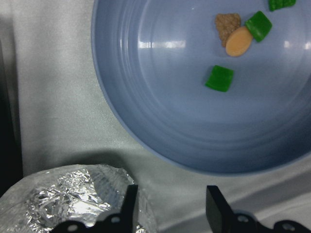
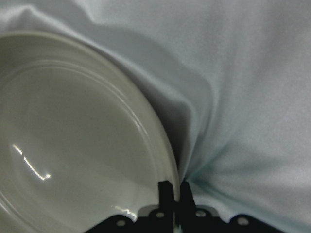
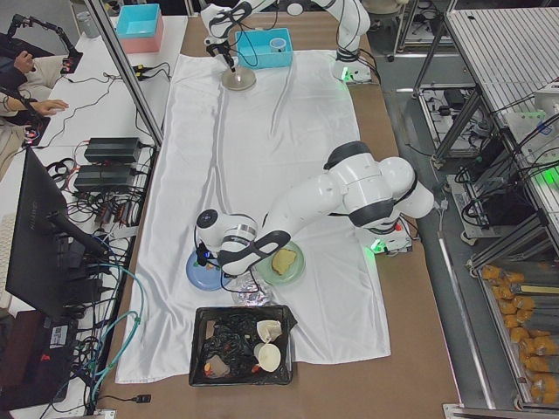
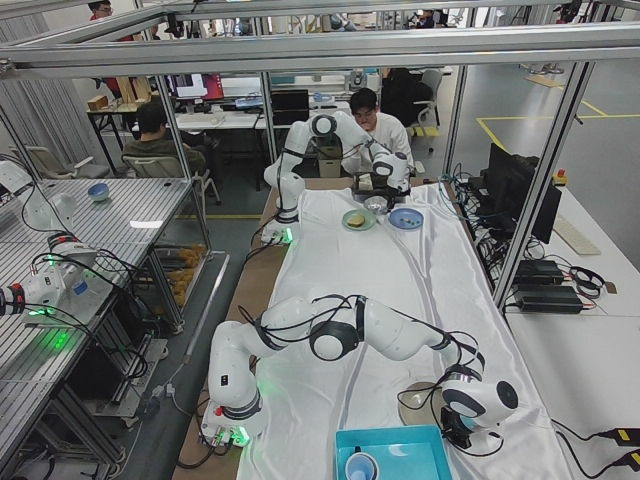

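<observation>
My left gripper is open over white cloth at the rim of a blue plate (image 1: 136, 121), which holds green pieces (image 1: 218, 77), a brown piece (image 1: 226, 26) and a tan oval piece (image 1: 238, 42). A crumpled clear-and-silver wrapped item (image 1: 73, 199) lies by the left finger. A green plate (image 4: 357, 220) with a yellow item sits beside the blue one. At the other end, my right gripper is shut on the rim of a beige plate (image 2: 82, 121), in the right wrist view.
A black tray (image 3: 242, 345) with dark bags and cream containers sits beyond the plates. A blue bin (image 4: 395, 450) with a cup stands beside the beige plate. The middle of the cloth-covered table (image 3: 279, 131) is clear.
</observation>
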